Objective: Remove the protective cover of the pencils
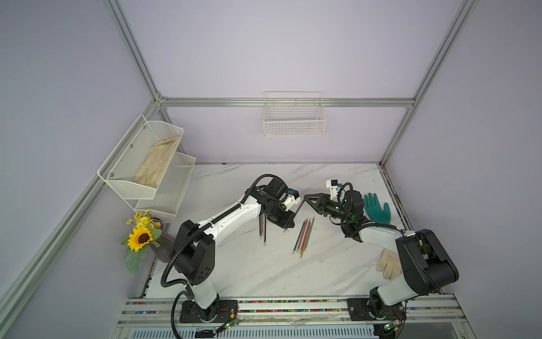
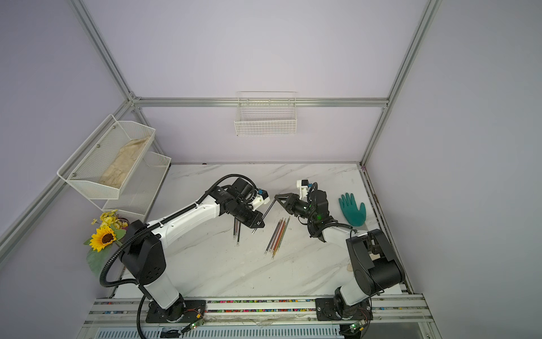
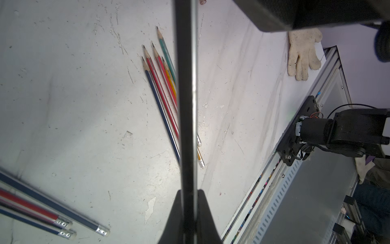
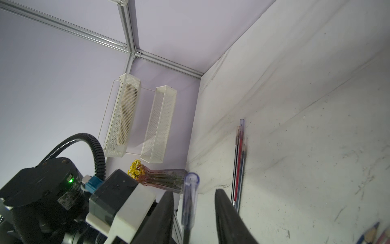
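Note:
A dark pencil (image 3: 186, 105) stands tilted, with my left gripper shut on it and its shaft running up across the left wrist view. A clear cover (image 4: 190, 199) sits on its upper end. My right gripper is open around that covered end, one finger on either side; it looks nearer the left finger, and whether it touches cannot be told. On the table, a capped pencil (image 4: 242, 124) lies among the left group of pencils (image 1: 262, 228). Uncovered pencils (image 1: 303, 237) in several colours lie together right of centre, their bare tips pointing away from the front.
A teal glove (image 1: 377, 209) and a beige glove (image 1: 389, 264) lie at the right side. Wire baskets (image 1: 149, 163) and a vase with a sunflower (image 1: 140, 238) stand at the left. The table's front middle and back are clear.

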